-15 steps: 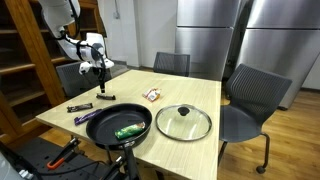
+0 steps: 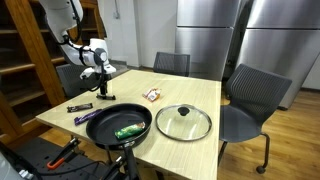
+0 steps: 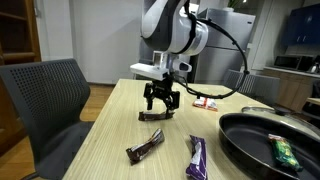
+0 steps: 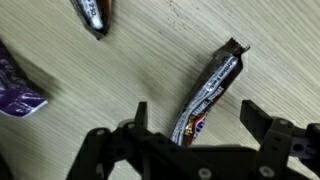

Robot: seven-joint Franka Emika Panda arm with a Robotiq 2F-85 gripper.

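Beneath my gripper lies a dark snack bar [image 4: 210, 92] in a wrapper with white print, slanting between the two spread fingers. The fingers are open, and the bar rests on the table with nothing gripped. From the side, the gripper [image 3: 162, 101] hangs just over this bar [image 3: 155, 117]. A second dark bar [image 3: 146, 147] lies closer to that camera, and a purple-wrapped bar [image 3: 198, 157] is to its right. A black pan [image 2: 118, 124] at the table's front holds a green packet [image 2: 130, 131].
A glass lid [image 2: 183, 122] lies right of the pan. Behind the pan is a red-and-white packet [image 2: 152, 95]. Chairs, one a grey chair [image 2: 245, 110], surround the table. The table's back right is clear.
The arm has come down, bringing my gripper lower, close to the bar by the table's left side. The objects on the table have stayed put.
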